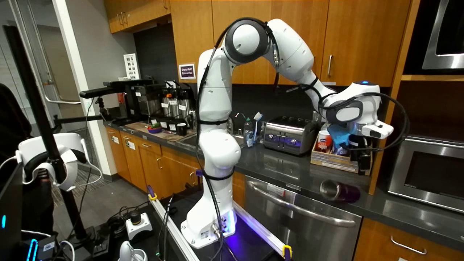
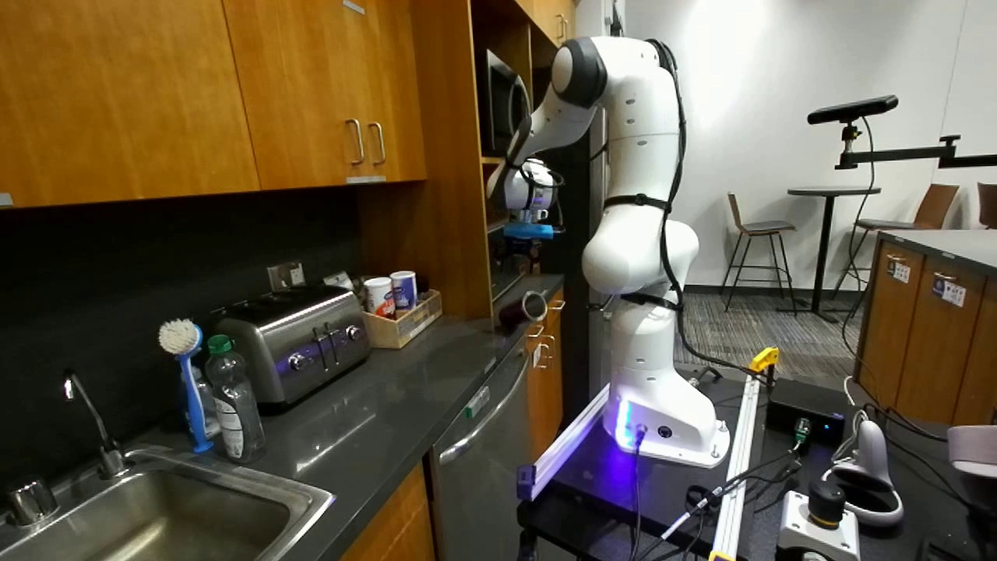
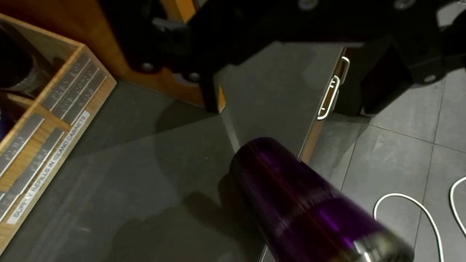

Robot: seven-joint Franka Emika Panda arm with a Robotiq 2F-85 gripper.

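Observation:
A purple metal tumbler [image 1: 348, 193] is falling on its side over the front edge of the dark counter, its open silver mouth facing outward in exterior view 2, where the tumbler [image 2: 511, 315] looks tilted. In the wrist view the tumbler [image 3: 297, 205] is slightly blurred, its mouth end reaching past the counter edge; it is still moving. My gripper is open, its black fingers [image 3: 210, 94] wide apart with nothing between them. The gripper [image 1: 361, 164] hangs above and behind the tumbler, close to the wooden box, apart from the tumbler.
A wooden supply box [image 1: 335, 162] with canisters stands behind, beside a toaster [image 1: 289, 135]. An upright wood panel [image 1: 382, 150] and a microwave [image 1: 428, 174] bound the right side. Bare counter [image 1: 287, 169] lies left of the tumbler; below its front edge is the dishwasher [image 1: 304, 213].

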